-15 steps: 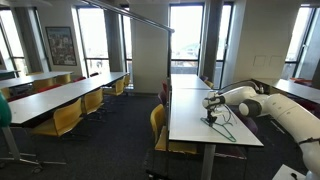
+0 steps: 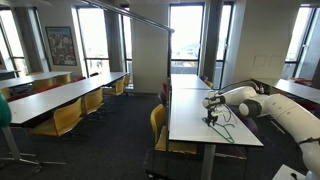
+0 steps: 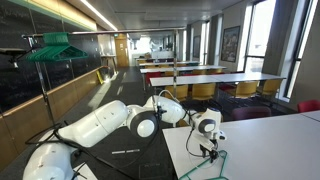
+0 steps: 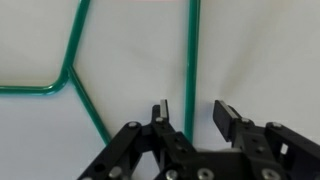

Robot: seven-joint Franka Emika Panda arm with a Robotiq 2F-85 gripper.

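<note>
A green hanger [image 4: 191, 70] lies on the white table [image 2: 190, 125]. In the wrist view one straight bar of it runs up between my gripper's two fingers, with bare tabletop showing on either side of the bar. The fingers of my gripper stand part open, clear of the bar. To the left a bent, branching part of the hanger [image 4: 68, 78] shows. From outside, the gripper [image 3: 208, 152] points down close to the tabletop over the hanger [image 3: 207, 172]; its fingertips are too small to read there.
More green hangers [image 3: 58, 48] hang from a rack [image 3: 42, 75] at the left. Yellow chairs [image 2: 158, 122] stand along the table's side. The tabletop [image 3: 260, 140] beyond the gripper is clear.
The arm is nearly where it was above the hanger; the gripper appears slightly lower now than about a second ago. The hanger shows no clear shift.
</note>
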